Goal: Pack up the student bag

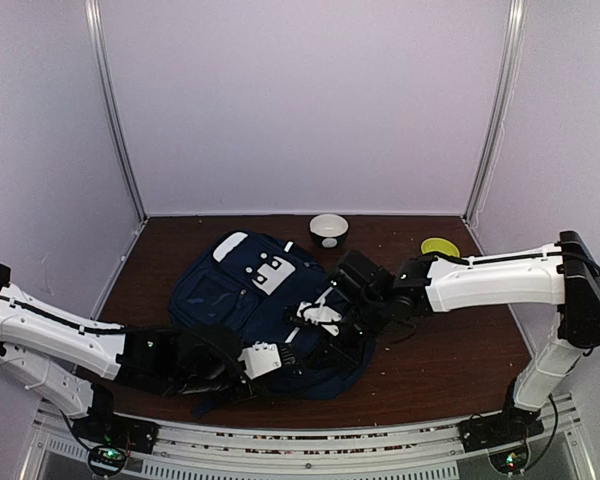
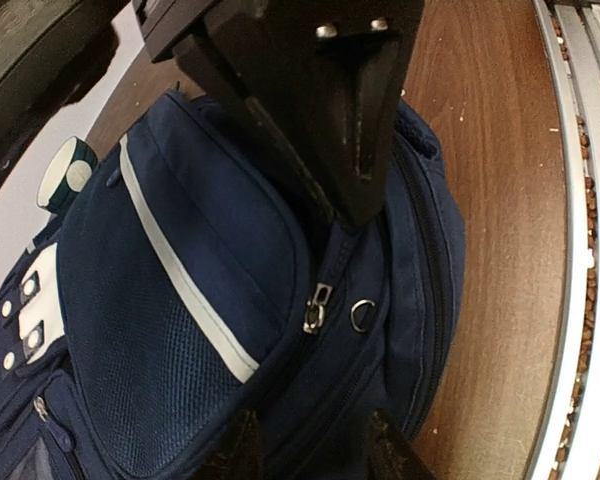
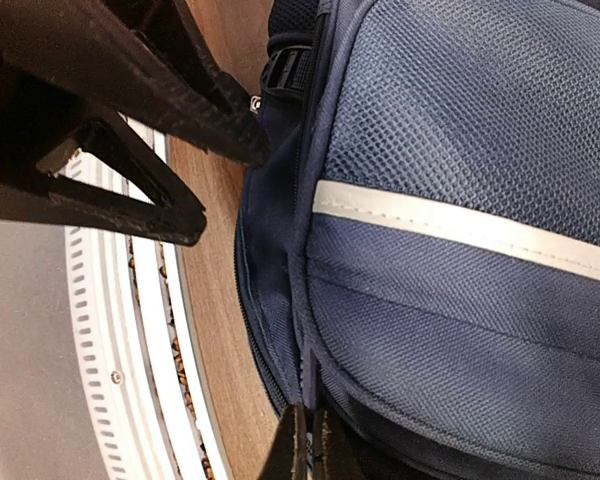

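A navy backpack (image 1: 210, 290) with white patches and reflective strips lies on the brown table. My right gripper is shut at the zipper seam along the bag's edge; whether fabric or tab is between its fingers is hard to tell. In the left wrist view it is at a zipper pull (image 2: 315, 310)'s strip beside a D-ring (image 2: 363, 312). My left gripper stands open low over the bag, just short of that zipper, with nothing visible held.
A dark bowl (image 1: 329, 228) with white inside stands behind the bag; a yellow bowl (image 1: 440, 246) is at back right. The front rail (image 1: 310, 440) borders the table closely.
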